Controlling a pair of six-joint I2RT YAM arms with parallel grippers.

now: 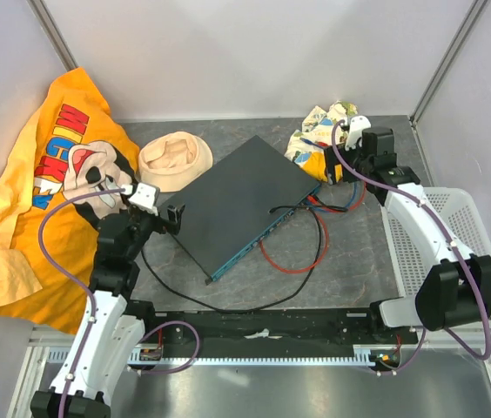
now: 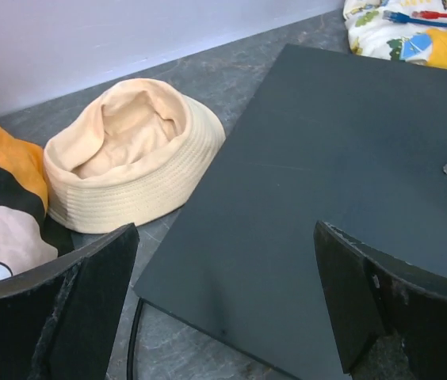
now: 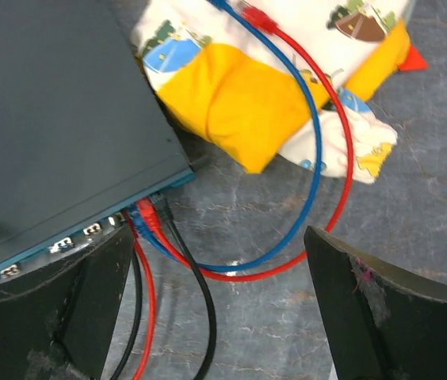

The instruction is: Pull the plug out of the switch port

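A dark grey switch (image 1: 237,200) lies diagonally on the floor, its port edge facing front right. In the right wrist view, red plug (image 3: 147,212), black plug (image 3: 162,205) and blue cable ends sit at the ports near the switch's corner; other cables run behind the fingers. My right gripper (image 1: 341,165) is open above that corner, the plugs between and beyond its fingers. My left gripper (image 1: 169,218) is open over the switch's left part, with nothing between its fingers.
A beige bucket hat (image 2: 128,190), an orange cloth (image 1: 28,218) and a patterned cloth (image 3: 231,111) with loose cable ends surround the switch. A white basket (image 1: 489,244) stands at the right. Floor with black and red cables lying across it shows in front.
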